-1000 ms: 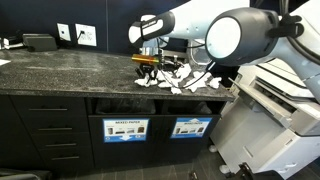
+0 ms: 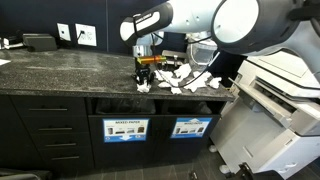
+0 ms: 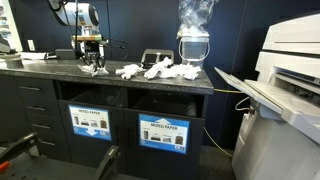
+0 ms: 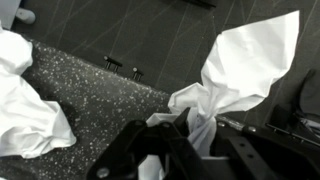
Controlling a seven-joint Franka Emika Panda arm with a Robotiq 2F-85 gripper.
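A crumpled white paper [image 4: 250, 65] is pinched in my gripper, whose dark fingers are closed on its lower part. Its upper part spreads out past the counter's edge, above the dark cabinet front. Seen from the room, the gripper [image 2: 143, 80] is low over the counter near its front edge, with the white paper [image 2: 143, 88] at its tips. The other exterior view has the gripper [image 3: 93, 64] at the left part of the counter. Whether the paper touches the countertop is not clear.
Several crumpled white papers [image 3: 160, 70] lie along the counter to the right. Another white paper [image 4: 30, 105] rests on the speckled counter [image 4: 95, 100]. Below are dark cabinets with blue and white mixed paper signs [image 2: 125, 129]. A large white machine [image 3: 270, 100] stands at the right.
The gripper and the paper at its tips have shifted slightly left and toward the counter's front edge. The papers lying to the right look unmoved.
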